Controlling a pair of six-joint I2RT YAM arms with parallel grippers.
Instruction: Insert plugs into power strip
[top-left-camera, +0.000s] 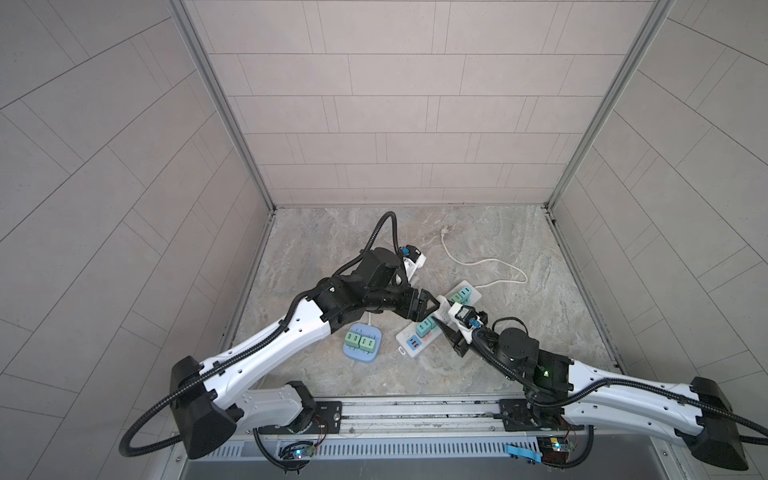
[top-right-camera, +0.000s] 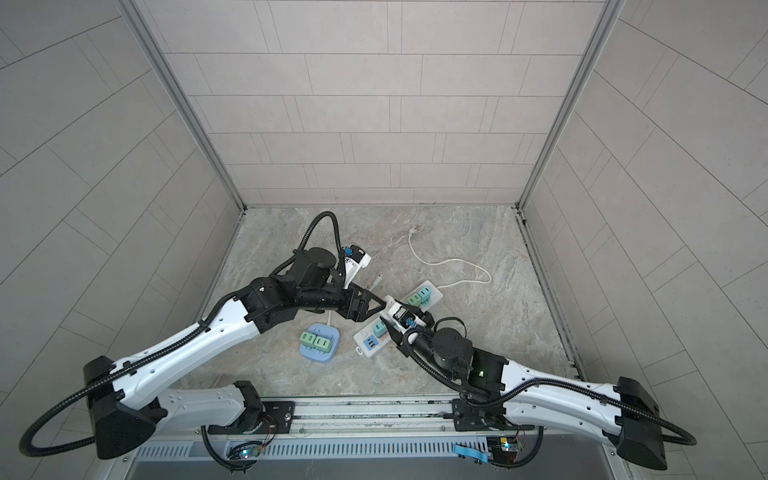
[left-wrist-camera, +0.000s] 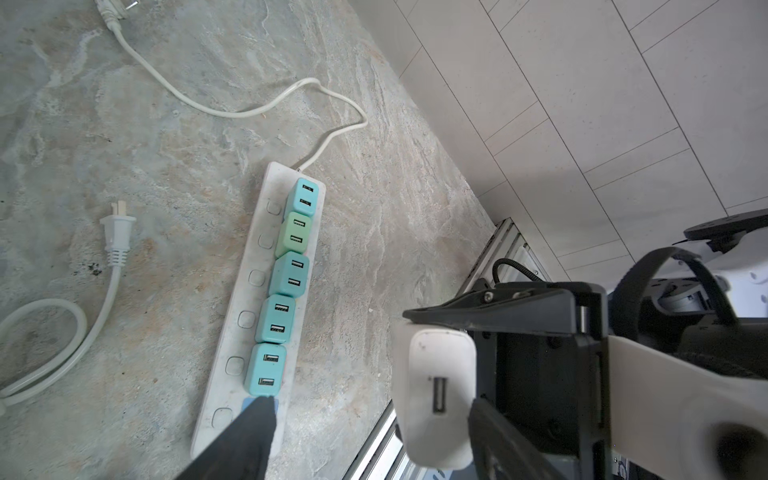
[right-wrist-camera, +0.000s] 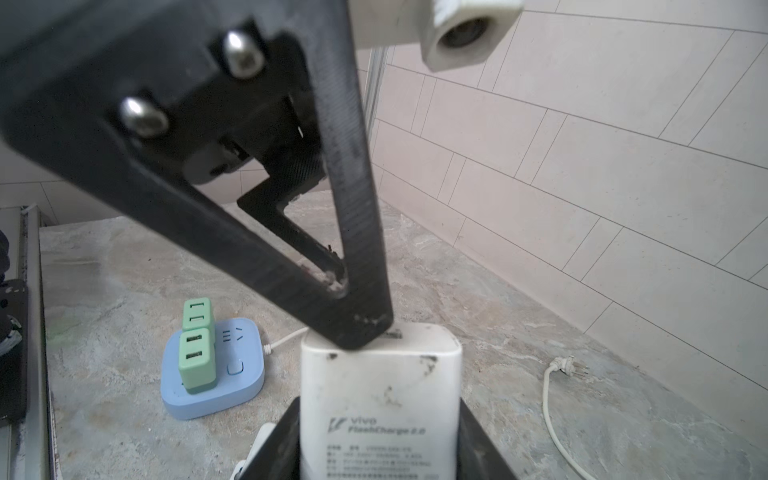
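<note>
A white charger (left-wrist-camera: 436, 396) is held in my right gripper (top-left-camera: 454, 320), raised over the power strip (left-wrist-camera: 220, 392); its "vivo FlashCharge" label (right-wrist-camera: 380, 432) faces the right wrist camera. Cyan and green plugs (left-wrist-camera: 270, 316) sit in a row along the strip. My left gripper (top-left-camera: 424, 304) is beside the white charger, its fingers apart with the charger between or just beyond them in the left wrist view; contact is unclear.
A blue power cube (right-wrist-camera: 240, 380) with two green plugs lies to the left of the strip. White cables (left-wrist-camera: 336, 96) lie on the back and right of the marble floor. Tiled walls enclose the space.
</note>
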